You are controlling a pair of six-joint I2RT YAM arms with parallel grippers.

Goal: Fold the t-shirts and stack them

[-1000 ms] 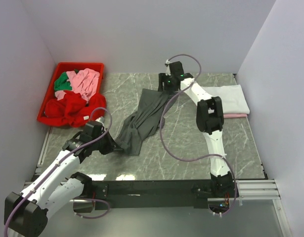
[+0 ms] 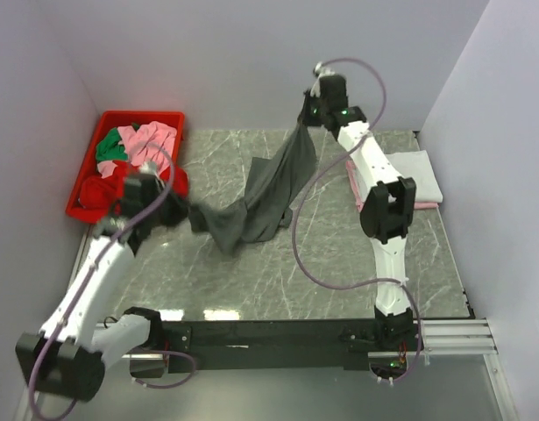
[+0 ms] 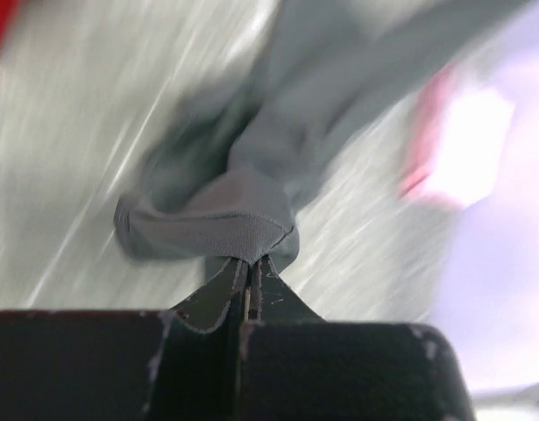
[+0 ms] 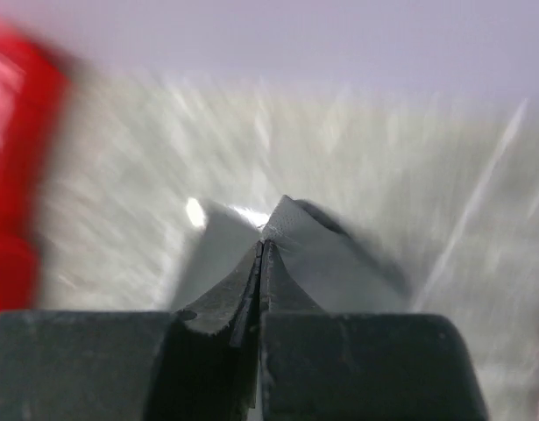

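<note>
A dark grey t-shirt [image 2: 265,202] is pulled between my two grippers, partly raised off the marble table [image 2: 322,272]. My left gripper [image 2: 183,210], lifted at the lower left end of the cloth, is shut on it; in the left wrist view the shirt's ribbed edge [image 3: 243,219] enters its fingertips. My right gripper [image 2: 308,105], high at the back, is shut on the other end, with a corner of grey cloth [image 4: 304,237] at its tips in the right wrist view. Both wrist views are blurred.
A red bin [image 2: 87,167] of red, pink and green garments stands at the back left. A white and pink folded stack [image 2: 414,175] lies at the right, partly behind my right arm. The front of the table is clear. Walls border the back and sides.
Both grippers have risen and moved toward the back, the left slightly leftward, the right slightly rightward, lifting the grey t-shirt's two ends and stretching it.
</note>
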